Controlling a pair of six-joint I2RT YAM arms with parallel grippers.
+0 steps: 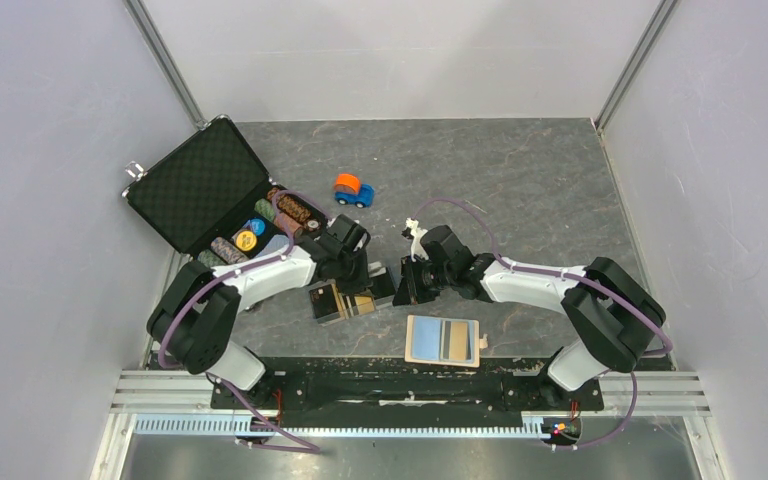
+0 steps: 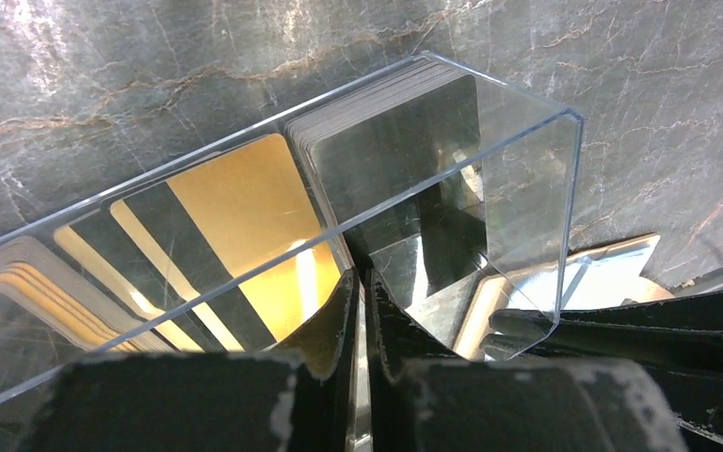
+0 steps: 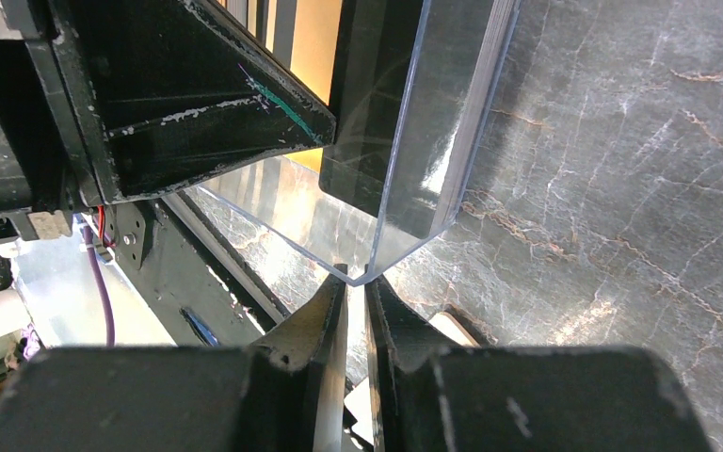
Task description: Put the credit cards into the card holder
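Note:
A clear card holder (image 1: 332, 318) lies below both arms at the table's front, with gold and dark cards in its compartments. In the left wrist view a gold card (image 2: 249, 202) sits beside a dark compartment (image 2: 386, 141). My left gripper is inside the holder at that boundary, fingers a narrow gap apart; whether a card is between them is unclear. In the right wrist view a black card (image 3: 367, 122) lies by the left finger. My right gripper is shut on the holder's clear end corner. A light tray (image 1: 428, 361) holds a blue card (image 1: 426, 338) and a gold card (image 1: 457, 341).
An open black case (image 1: 200, 185) with coloured rolls and discs stands at the back left. An orange and blue toy car (image 1: 353, 190) is behind the grippers. The table's back and right are otherwise clear.

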